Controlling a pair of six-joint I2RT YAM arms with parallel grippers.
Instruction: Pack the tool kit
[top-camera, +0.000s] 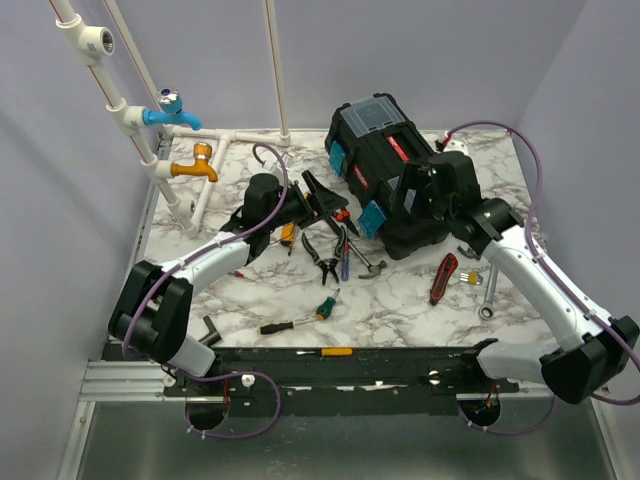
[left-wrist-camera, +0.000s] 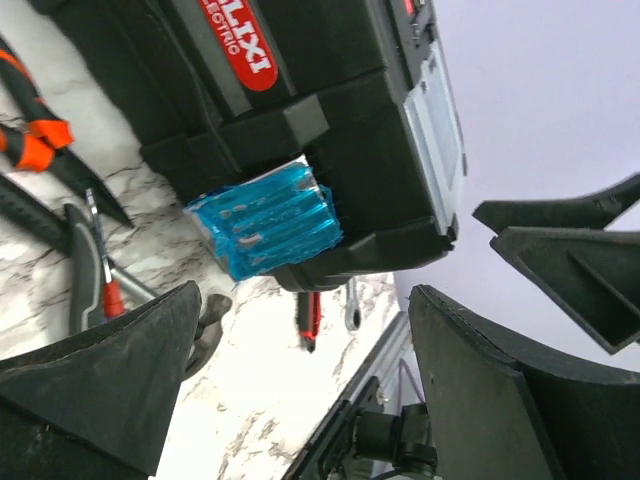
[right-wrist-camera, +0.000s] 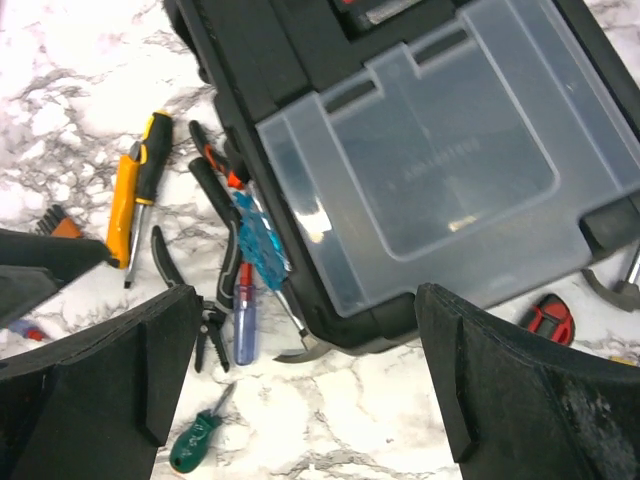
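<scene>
The black toolbox (top-camera: 395, 160) stands shut at the back centre, turned at an angle, with clear lid panels (right-wrist-camera: 440, 160) on top and blue-wrapped latches (left-wrist-camera: 265, 215) on its front. My left gripper (top-camera: 318, 192) hangs in front of that side, its fingers (left-wrist-camera: 110, 390) apart and nothing between them. Over the right end of the box is my right gripper (top-camera: 425, 195); its fingers (right-wrist-camera: 110, 390) are wide apart and empty. Pliers (top-camera: 322, 258), a hammer (top-camera: 372, 268), a green screwdriver (top-camera: 326, 306) and a red utility knife (top-camera: 442, 278) lie on the marble table.
White pipes with a blue tap (top-camera: 172, 110) and an orange tap (top-camera: 195, 168) rise at the left. A wrench (top-camera: 489, 292) and a yellow-handled tool (top-camera: 470, 277) lie at the right. The left front of the table is mostly bare.
</scene>
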